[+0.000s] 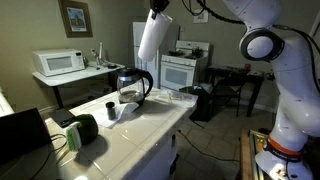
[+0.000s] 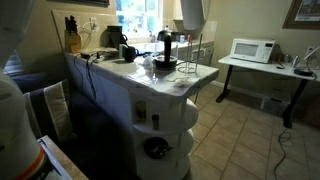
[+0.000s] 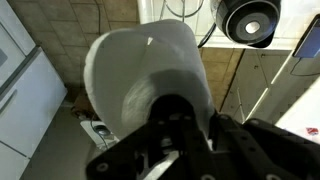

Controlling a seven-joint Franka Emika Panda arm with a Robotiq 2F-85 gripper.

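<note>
A white paper towel roll hangs tilted high above the counter, its lower end toward the coffee maker in exterior view 1. In the wrist view my gripper is shut on the near end of the roll, where the dark fingers meet its core. The roll hides part of the scene below it. In exterior view 2 only the lower part of the roll shows at the top edge, well above the counter, and the gripper is out of sight.
On the white counter stand a coffee maker, a dark cup and a green-and-black item. A wire rack is near the counter's corner. A microwave sits on a table behind; open floor lies beyond the counter.
</note>
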